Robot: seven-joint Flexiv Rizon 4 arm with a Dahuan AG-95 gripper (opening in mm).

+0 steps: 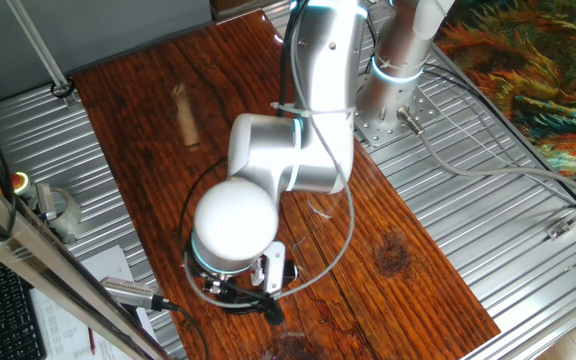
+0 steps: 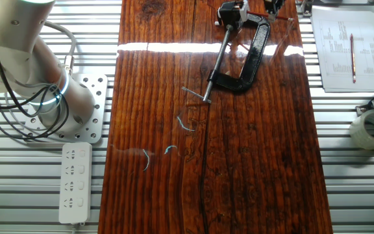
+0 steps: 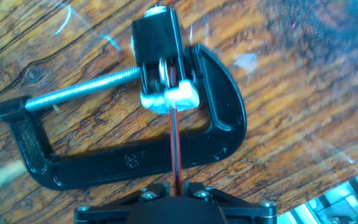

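A black C-clamp with a threaded screw lies on the wooden board, also seen as the clamp at the top of exterior view 2. Between its jaw and screw end sits a black block with white lumps on its near end. From these lumps a thin dark-red, pencil-like rod runs toward my gripper. The rod passes between the finger parts at the bottom of the wrist view. The pads are hidden, so their grip on it is unclear. Exterior view 1 shows my gripper largely covered by the arm.
Blue reflections of the arm's light rings lie on the board, whose lower part is otherwise clear. To the left are a power strip and the arm's base. Paper with a pencil and a tape roll lie off the right edge.
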